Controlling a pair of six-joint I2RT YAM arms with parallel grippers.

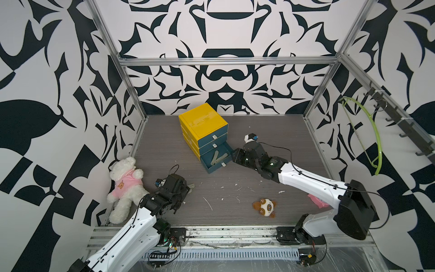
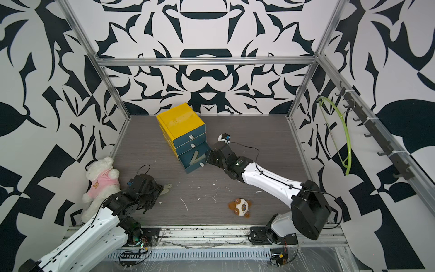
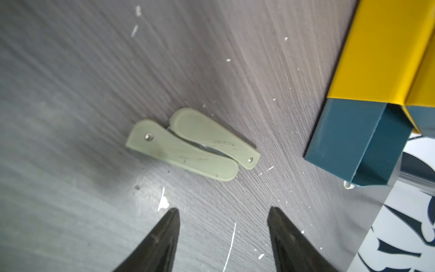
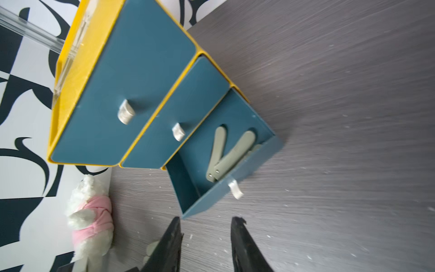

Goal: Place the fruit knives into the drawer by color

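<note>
Two pale green folded fruit knives (image 3: 185, 156) (image 3: 213, 136) lie side by side on the table beneath my left gripper, which is open and empty. The yellow drawer unit (image 1: 201, 120) has its bottom drawer (image 4: 190, 181) pulled out, with several pale green knives (image 4: 233, 154) lying in it. My right gripper hangs just outside that drawer's front, fingers apart, holding nothing visible.
A white bear in pink (image 1: 124, 190) sits at the left wall. A small brown toy (image 1: 265, 207) lies at the front right, and a pink item (image 1: 317, 200) at the right edge. The central table is mostly clear.
</note>
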